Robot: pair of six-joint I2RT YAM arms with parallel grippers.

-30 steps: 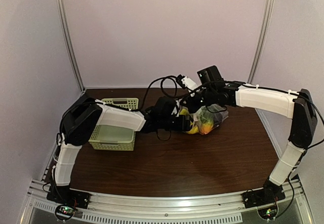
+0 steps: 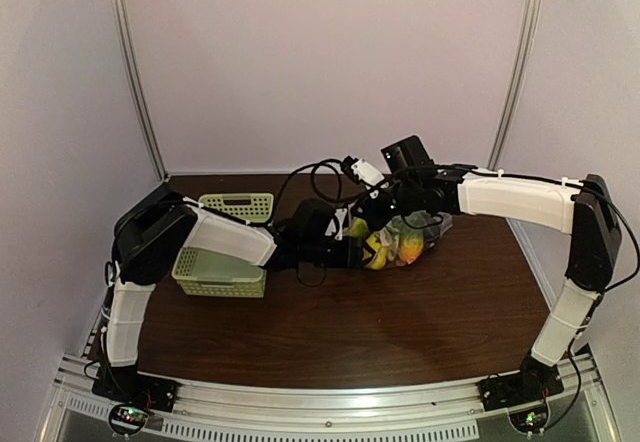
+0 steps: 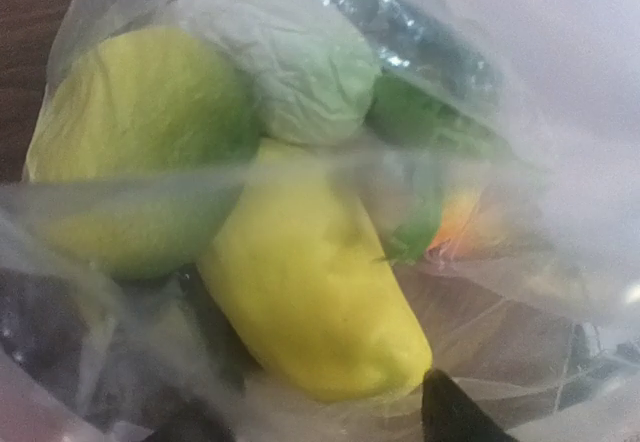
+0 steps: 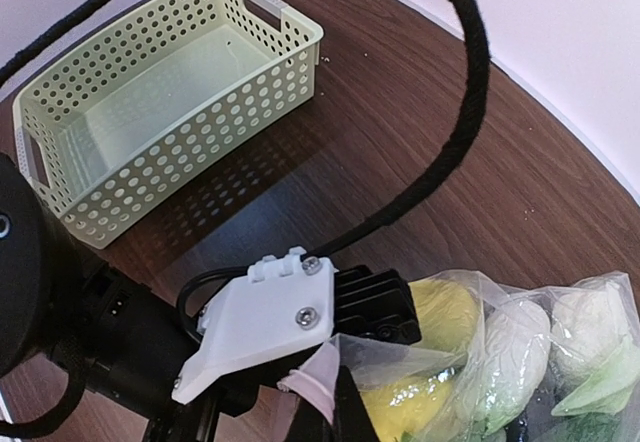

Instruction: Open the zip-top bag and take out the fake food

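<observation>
The clear bag of fake food (image 2: pixel 420 242) lies on the table, both grippers at its left end. The left wrist view looks into it: a yellow fruit (image 3: pixel 310 272), a green-yellow fruit (image 3: pixel 140 142), a pale wrinkled piece (image 3: pixel 310 72), leafy green and orange behind film. My left gripper is low in that view at the film, its tips partly out of frame. My right gripper is shut on the bag's edge (image 4: pixel 315 382), pinkish-white film at its fingers beside the left gripper's body.
A pale green perforated basket (image 4: pixel 180 132) stands at the left, under the left arm in the top view. The wooden table (image 2: pixel 350 332) is clear along the front. Cables loop above the grippers.
Both arms have shifted slightly left and the left gripper a little down toward the front, exposing more of the yellow fruit in the top view.
</observation>
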